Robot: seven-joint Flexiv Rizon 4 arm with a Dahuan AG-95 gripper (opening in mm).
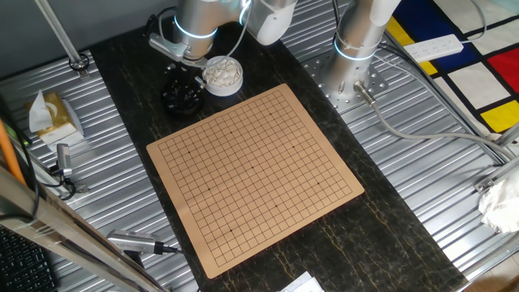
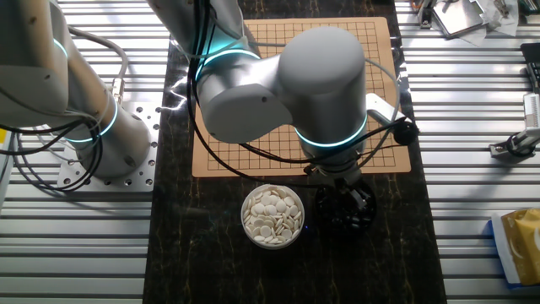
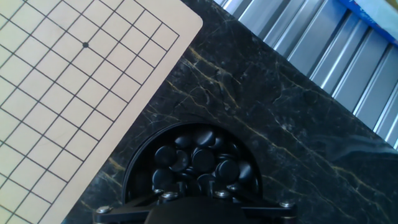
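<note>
In the wrist view, a round black bowl [image 3: 132, 163] holds several glossy black stones [image 3: 203, 159]. My gripper reaches over the near side of that bowl, its dark fingertips low among or just above the stones. Black fingers against black stones make it unclear how far apart they stand, or whether a stone is between them. Beside the bowl lies a tan grid board [image 1: 253, 174], bare of stones. A white bowl of white stones [image 2: 272, 215] stands close by the black bowl [image 2: 344, 221], which the arm partly covers in exterior view 2.
Dark marble-patterned table top [image 1: 357, 251] is free around the board. My arm's base [image 1: 347, 73] stands to its right. A tissue box [image 1: 57, 122] sits on the metal slats at left. Cables hang along my arm [image 2: 325, 80].
</note>
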